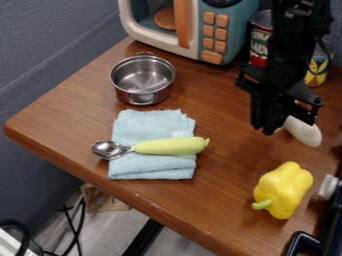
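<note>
My black gripper (274, 112) hangs over the right side of the wooden table, with a white object (302, 131) at its tips, partly hidden behind its dark fingers. Whether the fingers are shut on it I cannot tell. A folded light blue towel (152, 167) lies left of centre, with an ice-cream scoop (166, 145) with a pale yellow handle across it. A steel pot (142, 80) stands at the upper left. A yellow pepper (281, 189) lies at the lower right.
A toy microwave (191, 25) stands at the back, with cans behind my arm, partly hidden. Dark and white objects line the right edge. The table's middle (221, 120) and left corner are clear.
</note>
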